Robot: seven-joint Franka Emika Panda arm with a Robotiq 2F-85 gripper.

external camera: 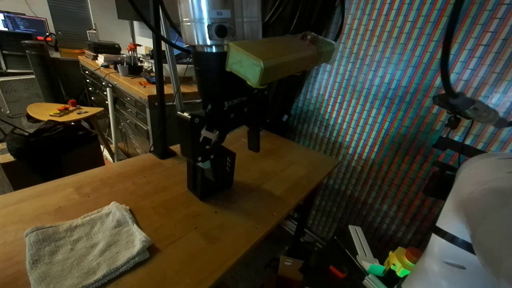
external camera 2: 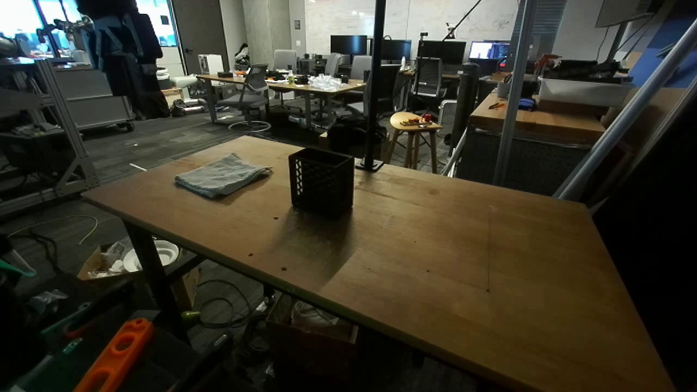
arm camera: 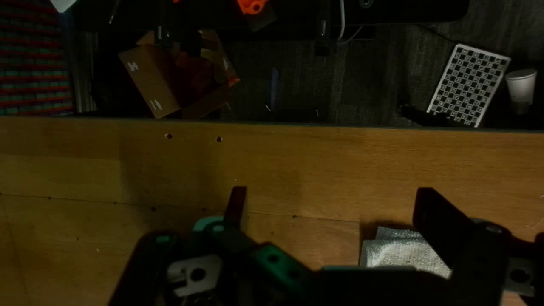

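My gripper (external camera: 229, 154) points down over the table in exterior view 1, its two fingers wide apart and nothing seen between them. In the wrist view, the fingers (arm camera: 440, 224) also stand well apart over bare wood. A black bin with perforated sides (external camera: 210, 181) stands upright on the table; one finger overlaps it in exterior view 1, and I cannot tell whether they touch. In exterior view 2 the same bin (external camera 2: 321, 181) shows whole, open at the top. A folded grey cloth (external camera: 86, 245) lies flat apart from the bin, partly behind a finger in the wrist view.
The wooden table (external camera 2: 457, 261) is bare on the side of the bin away from the cloth. A black post (external camera 2: 373, 91) rises at the table's edge near the bin. Open boxes (arm camera: 153, 81) lie on the floor beyond the table's edge.
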